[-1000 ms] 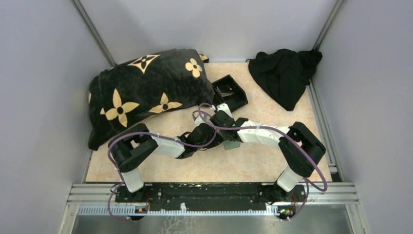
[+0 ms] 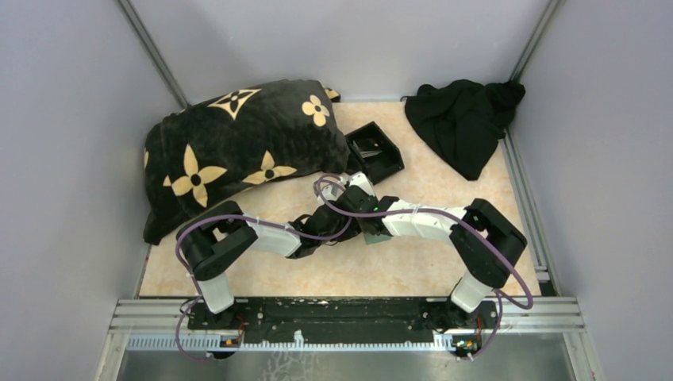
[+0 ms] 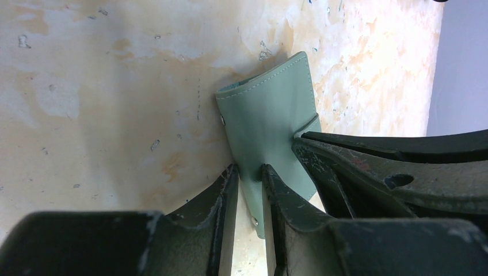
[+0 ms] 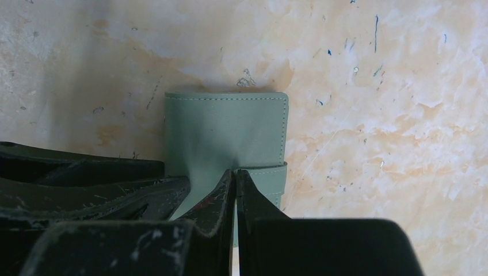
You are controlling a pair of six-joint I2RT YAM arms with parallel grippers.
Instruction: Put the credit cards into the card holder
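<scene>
The sage-green card holder (image 4: 224, 129) lies flat on the table, its strap (image 4: 267, 178) across the right side. In the left wrist view, the left edge of the card holder (image 3: 270, 115) is between the fingers of my left gripper, which is shut on it. My right gripper is shut over the holder, its tips at the strap's inner end; nothing clear shows between them. From above, both arms cover most of the holder (image 2: 377, 238). No loose credit card is distinguishable beside it.
An open black box (image 2: 386, 163) with some thin items (image 2: 368, 152) inside stands behind the grippers. A dark patterned cushion (image 2: 238, 143) fills the back left, and black cloth (image 2: 460, 119) lies back right. The table front is clear.
My right arm has shifted slightly left and toward the front, closer to my left gripper. The left arm and the card holder look unmoved.
</scene>
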